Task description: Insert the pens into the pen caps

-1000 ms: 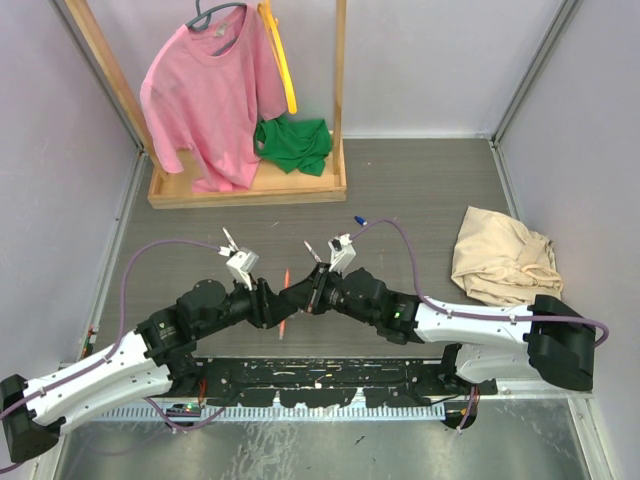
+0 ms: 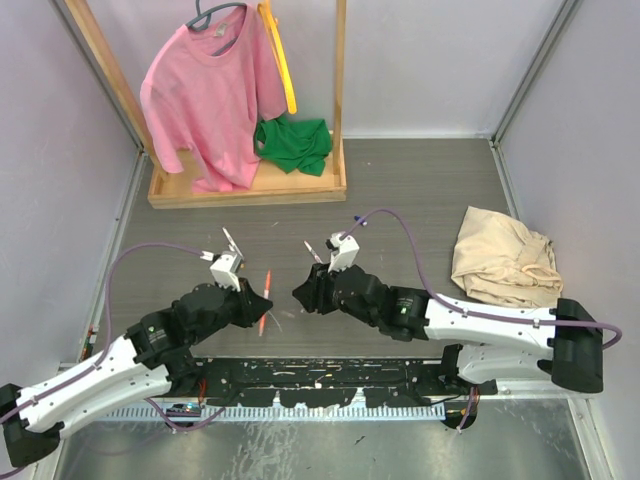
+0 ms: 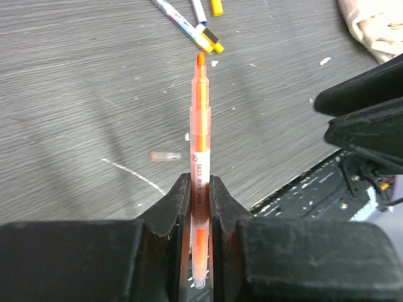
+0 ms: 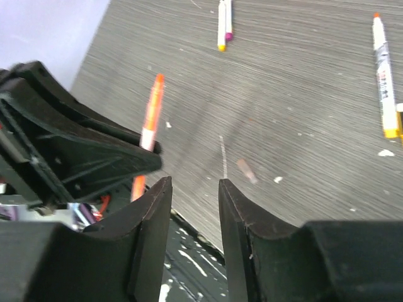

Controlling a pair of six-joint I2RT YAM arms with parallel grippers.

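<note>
My left gripper is shut on the middle of an orange pen, which stands lengthwise between the fingers. A translucent pinkish sleeve surrounds the pen's upper part, and its top end is solid orange; whether that sleeve is a seated cap I cannot tell. From above, the pen crosses the left fingertips. My right gripper is open with nothing between its fingers. It is apart from the left gripper, a short way to its right. The left gripper with the upright orange pen shows at the left of the right wrist view.
White markers with yellow ends lie on the table, such as one marker beside a yellow-and-black piece. Another pair of pens lies farther back. A small blue piece lies behind the right gripper. A beige cloth occupies the right side.
The two grippers were together around the orange pen and have come apart. My left gripper has moved left with the pen; the right has opened and shifted slightly right.
</note>
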